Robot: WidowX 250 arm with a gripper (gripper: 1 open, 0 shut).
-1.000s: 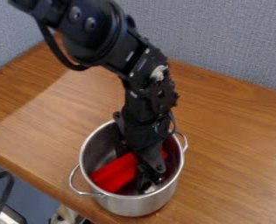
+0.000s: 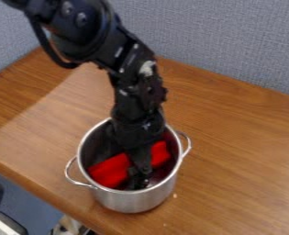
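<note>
A steel pot [image 2: 136, 197] with two side handles stands near the front edge of the wooden table. A long red object [image 2: 111, 168] lies inside it. My black gripper [image 2: 139, 168] reaches down from above into the pot, over the red object. The fingertips are dark and partly hidden by the pot and the object; the detail of their spacing is hard to see, but they appear apart, not lifting anything.
The table is clear behind and to the right of the pot. A grey wall runs along the back. Dark items and a cable lie beyond the table edge at lower left.
My arm has shifted left and somewhat back over the last second. The pot has moved slightly left and up in the view with it.
</note>
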